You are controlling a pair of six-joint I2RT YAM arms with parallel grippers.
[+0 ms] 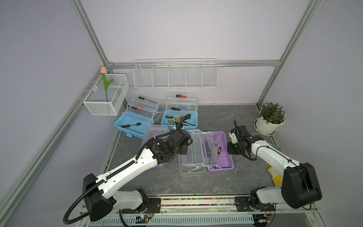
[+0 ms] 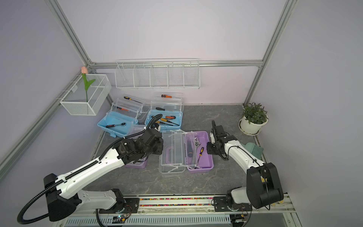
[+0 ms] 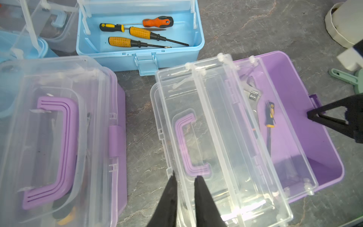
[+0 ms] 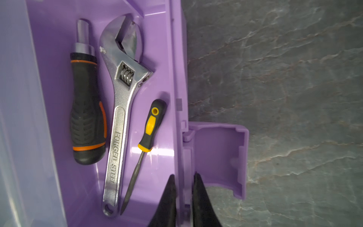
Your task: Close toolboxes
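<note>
A purple toolbox (image 1: pixel 226 149) stands open at the centre of the table. Its clear hinged lid (image 3: pixel 206 102) is folded out to the left. Inside lie a dark-handled driver (image 4: pixel 85 94), an adjustable wrench (image 4: pixel 121 102) and a small screwdriver (image 4: pixel 153 124). My right gripper is shut on the toolbox's right wall, just below its folded-out latch (image 4: pixel 217 155). Over the lid's left edge, my left gripper has its fingers apart; that edge shows between them, and contact cannot be told.
Another purple toolbox (image 3: pixel 120 174), its clear lid down, stands to the left. Behind are two open blue toolboxes, one at the back left (image 1: pixel 147 130) and one in the middle (image 3: pixel 166 58). A potted plant (image 1: pixel 272 117) occupies the right; the front table is clear.
</note>
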